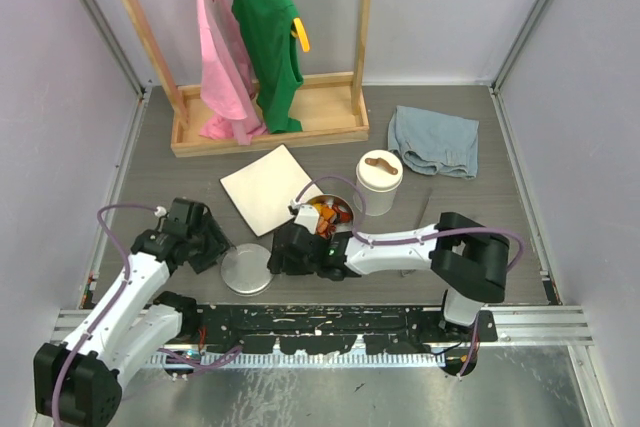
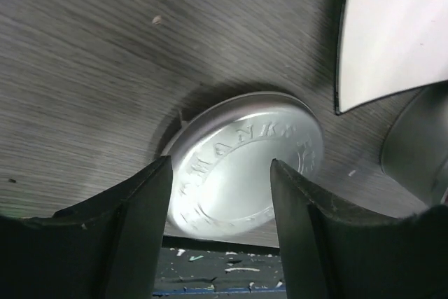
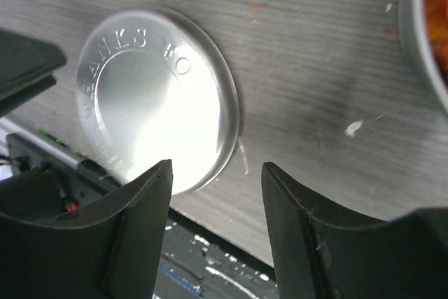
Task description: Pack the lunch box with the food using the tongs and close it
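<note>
A round metal lid [image 1: 246, 270] lies on the table between the two grippers. My left gripper is just left of it, open, the lid showing between its fingers in the left wrist view. My right gripper is at the lid's right side, open, with the lid's edge and bare table below its fingers. The metal container with orange food [image 1: 330, 213] stands behind the right gripper, partly hidden by it.
A white board [image 1: 265, 187] lies behind the lid. A white canister [image 1: 378, 187], folded blue cloth [image 1: 433, 142] and grey utensils stand or lie to the right. A wooden rack with garments fills the back.
</note>
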